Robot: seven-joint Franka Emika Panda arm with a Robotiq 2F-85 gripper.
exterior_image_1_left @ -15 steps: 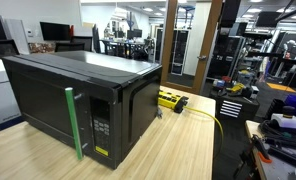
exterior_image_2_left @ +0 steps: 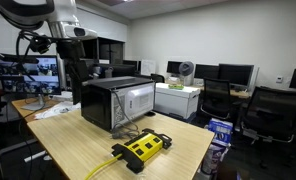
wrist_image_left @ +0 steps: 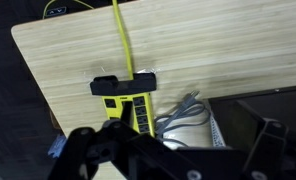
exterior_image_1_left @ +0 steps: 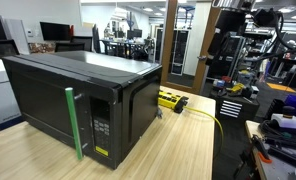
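A black microwave (exterior_image_1_left: 83, 95) with a green strip (exterior_image_1_left: 74, 122) up its front edge stands on the wooden table. In exterior view 2, its side and light back panel (exterior_image_2_left: 135, 100) show. My gripper is high above the table, open and empty. The wrist view looks down past its dark fingers onto the tabletop, with part of the microwave (wrist_image_left: 258, 105) at right. In exterior view 2 the arm (exterior_image_2_left: 63, 35) is raised at upper left. The fingertips are hard to make out in the exterior views.
A yellow power strip (exterior_image_2_left: 143, 148) lies on the table behind the microwave, its yellow cable (wrist_image_left: 123, 38) running across the wood. A grey cord (wrist_image_left: 183, 115) is bunched beside it. Bare tabletop (exterior_image_1_left: 188, 140) extends beside the microwave.
In exterior view 1 the arm at upper right has shifted and tilted, and more of its body now shows. The microwave, power strip and cable have stayed where they were.
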